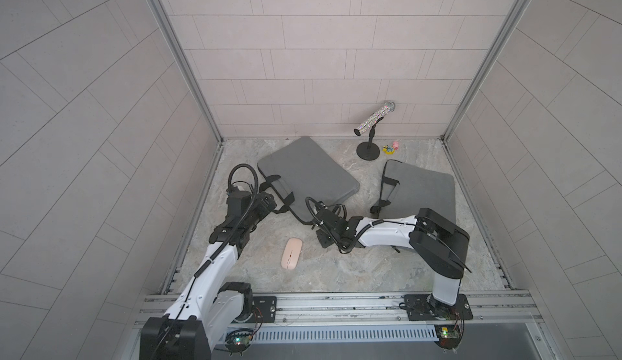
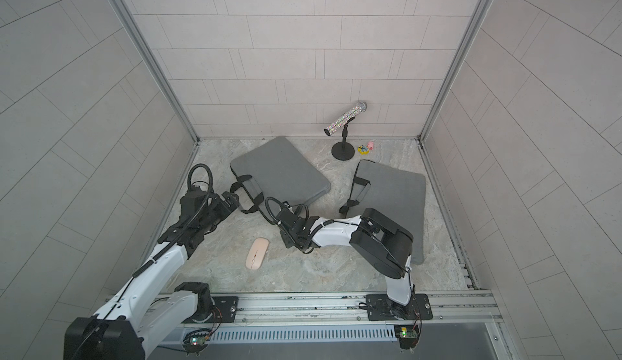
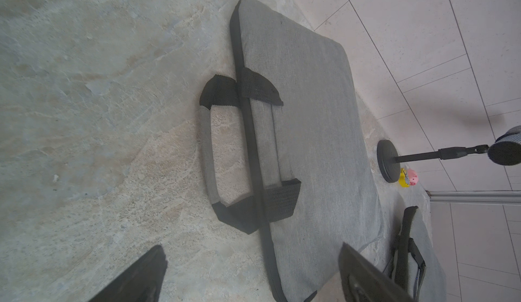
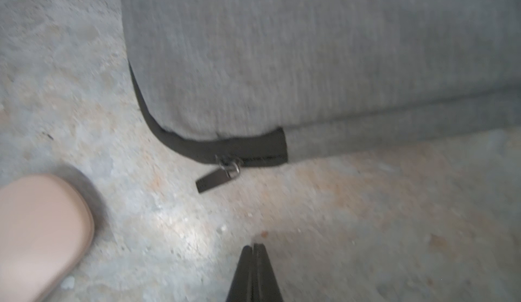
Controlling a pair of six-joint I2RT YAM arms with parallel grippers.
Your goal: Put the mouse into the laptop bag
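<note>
The pale pink mouse [image 1: 291,253] [image 4: 35,236] lies on the table, in front of the left grey laptop bag [image 1: 307,165] [image 3: 309,139], whose straps are on its left edge. In the right wrist view a grey bag's corner [image 4: 314,41] with a zipper pull [image 4: 214,179] is beside the mouse, apart from it. My right gripper is shut with nothing visible between its fingers, over bare table near that corner. My left gripper is open and empty above the table left of the left bag, facing its handle.
A second grey bag [image 1: 421,185] lies at the right, partly under my right arm. A microphone on a stand [image 1: 368,151] and a small yellow-pink toy [image 1: 390,147] stand at the back. Walls bound both sides and the back.
</note>
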